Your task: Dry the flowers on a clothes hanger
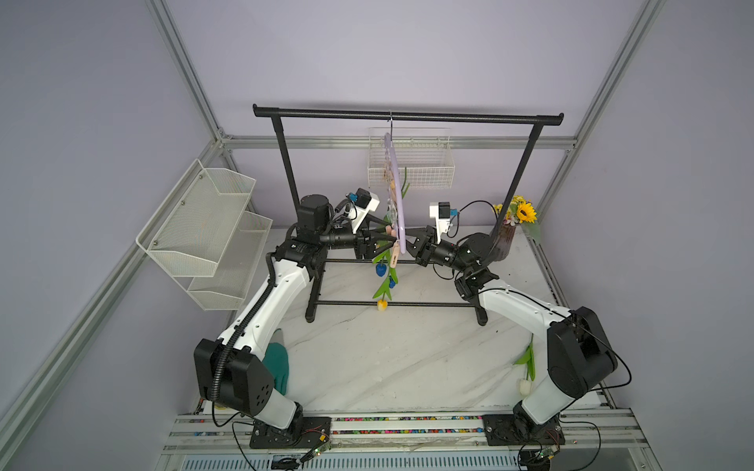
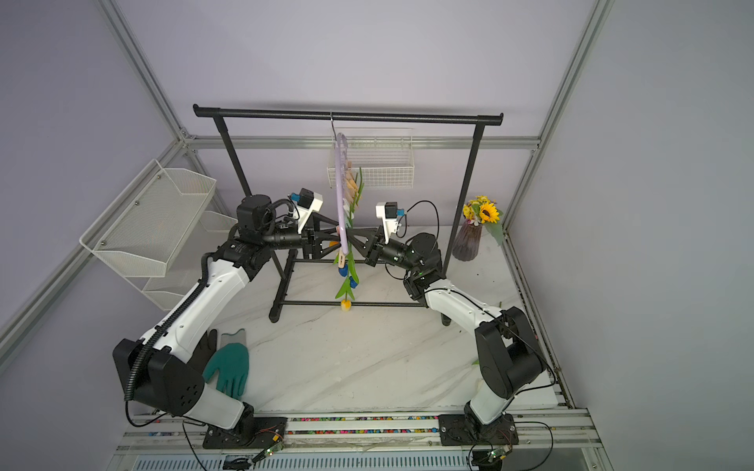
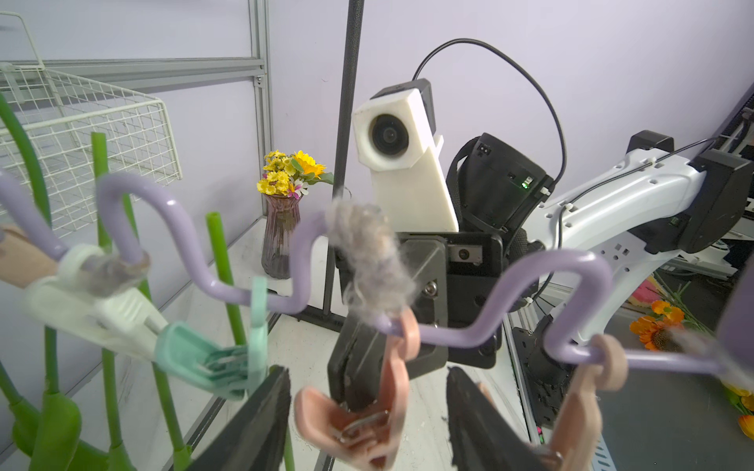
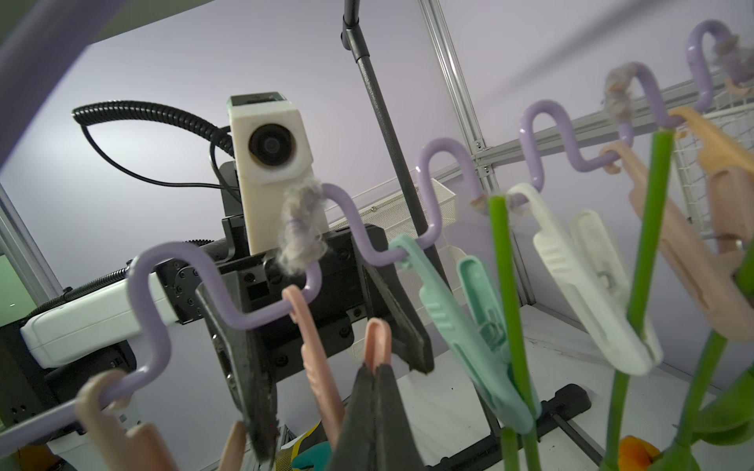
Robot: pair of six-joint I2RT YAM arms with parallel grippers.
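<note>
A lilac hanger (image 1: 399,196) hangs from the black rail, carrying pastel clips and several upside-down flowers, among them a yellow tulip (image 1: 382,305). My left gripper stands open around a pink clip (image 3: 385,416) beneath the hanger's wavy bar. From the other side, my right gripper is shut, its tips just at that pink clip; whether it holds it is unclear. Green stems sit by the mint clip (image 4: 471,337) and white clip (image 4: 597,306). A white tulip (image 1: 524,386) lies on the table at the right front.
A vase of yellow flowers (image 2: 467,240) stands at the back right. White wire baskets (image 1: 191,227) are on the left and back walls. Gloves (image 2: 227,365) lie at the left front. The table's middle is clear.
</note>
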